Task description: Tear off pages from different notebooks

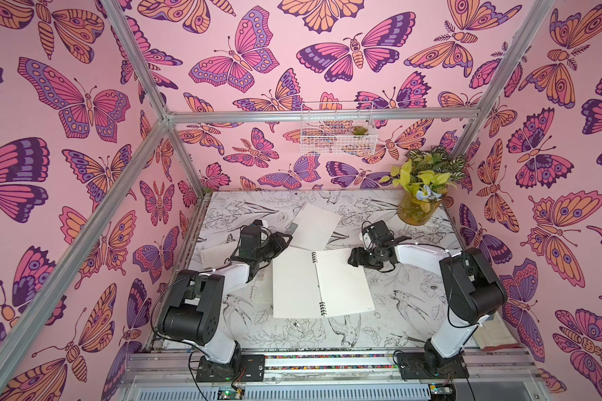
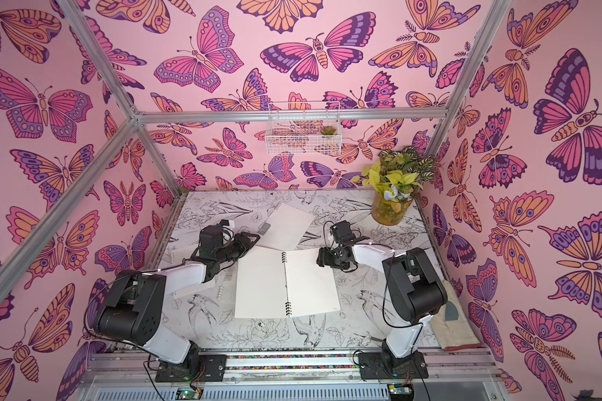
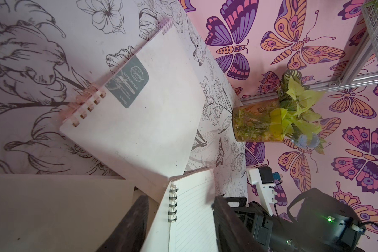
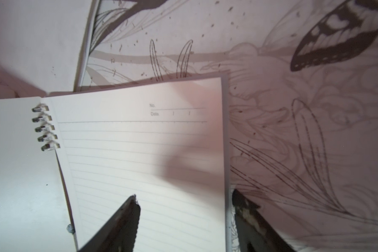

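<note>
A spiral notebook (image 1: 344,287) lies open in the middle of the table, its blank cover side on the left and a lined page (image 4: 147,159) on the right. At its upper left corner, my left gripper is open; in the left wrist view the cover's edge and rings show between its separated fingers. Over the page's right edge stands my right gripper, also open, one finger above the paper and the other just beyond the edge. Whether either touches the notebook I cannot tell. Behind it lies a closed white notebook (image 3: 155,96) with a grey label.
Pale notebooks (image 1: 215,256) lie at the left, partly under the left arm. A potted plant (image 1: 421,193) stands at the back right, and a wire basket (image 1: 338,137) hangs on the back wall. A folded cloth (image 2: 455,327) rests at the front right.
</note>
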